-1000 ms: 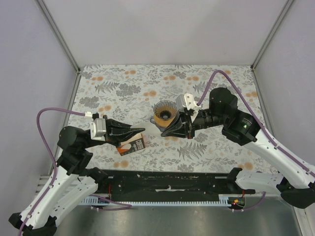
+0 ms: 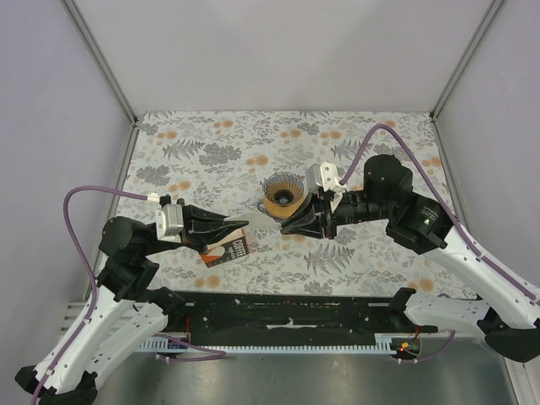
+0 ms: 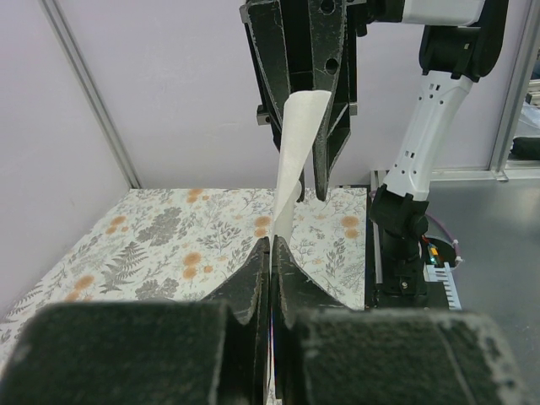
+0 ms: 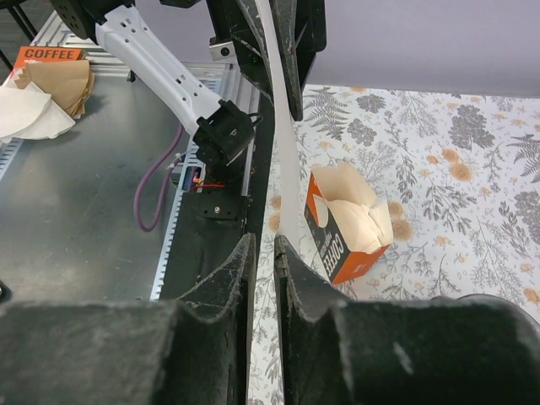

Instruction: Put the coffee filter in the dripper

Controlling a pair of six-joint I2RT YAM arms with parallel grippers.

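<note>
A white paper filter [image 2: 260, 220] is held up between my grippers. My left gripper [image 2: 240, 224] is shut on it, its fingers meeting at the paper in the left wrist view. My right gripper is at the filter's other end, its fingertips slightly apart, with the paper [image 4: 288, 186] beside or at the right-hand finger; whether it touches is unclear. The amber dripper [image 2: 283, 204] stands on the floral mat behind the filter, partly hidden by my right gripper.
An orange coffee box [image 4: 336, 253] with filters inside lies below my left gripper. The back of the patterned mat [image 2: 219, 135] is clear. Pale walls enclose the sides and back; a dark strip runs along the front edge.
My right gripper and arm have shifted slightly to the right. My left gripper has stayed in place with the filter.
</note>
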